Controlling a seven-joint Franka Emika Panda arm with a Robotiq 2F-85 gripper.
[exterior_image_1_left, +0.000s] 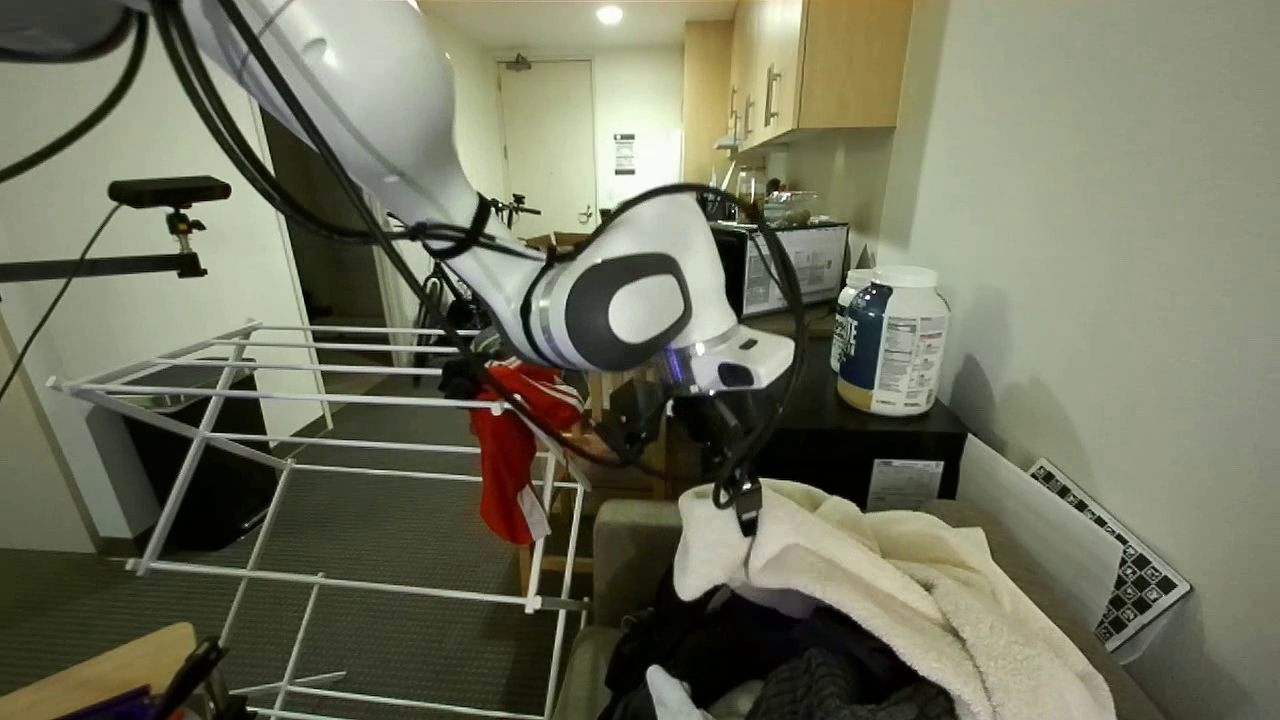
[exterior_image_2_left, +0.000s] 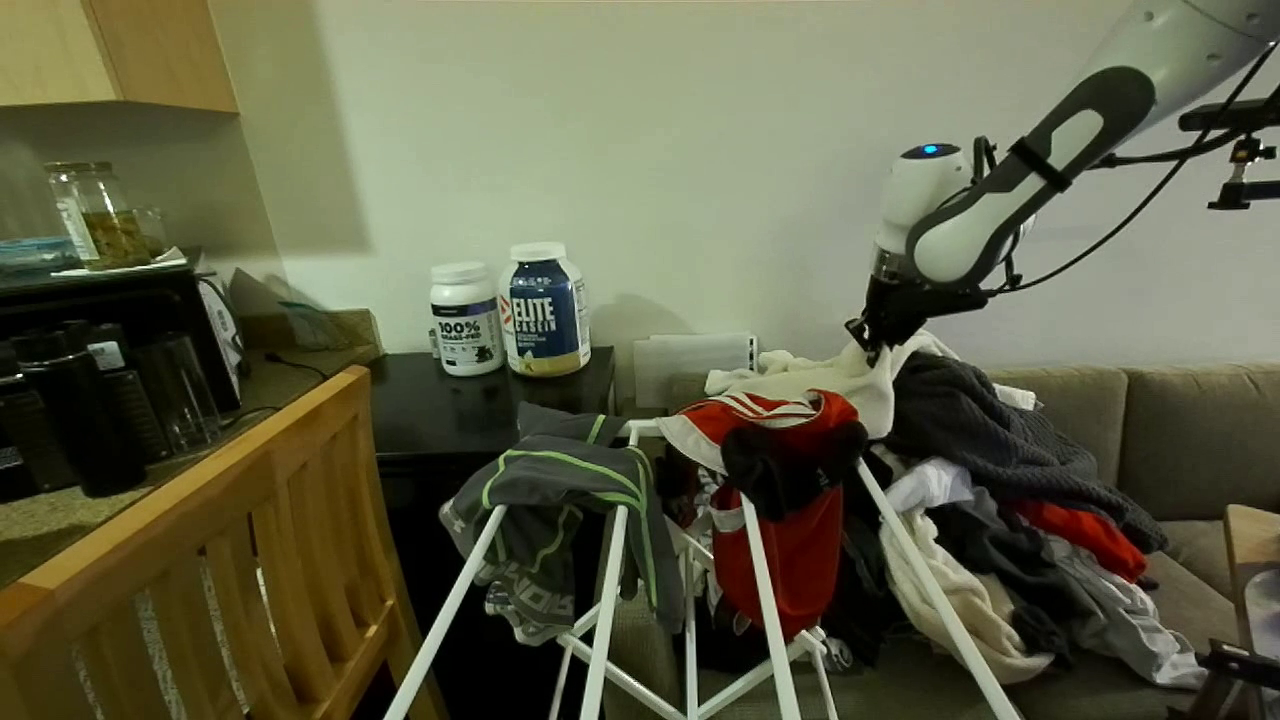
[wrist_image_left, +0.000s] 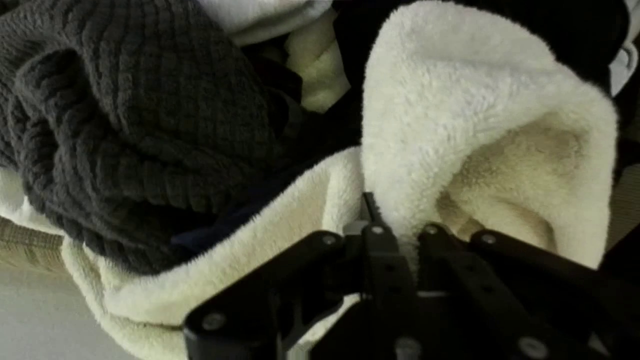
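Note:
A fluffy cream blanket drapes over the sofa's back and the clothes pile. My gripper is shut on a fold of it and holds that part raised, with the rest still lying on the sofa. From the wrist view, the gripper pinches the cream blanket, which bulges up in a loop on the right and runs off to the lower left. In the second exterior view the gripper is above the cream blanket, its fingertips partly hidden by cloth.
A dark grey knit cloth lies beside the blanket. The white drying rack stands left of the sofa, with red clothing and a grey garment on it. Two tubs stand on the black cabinet.

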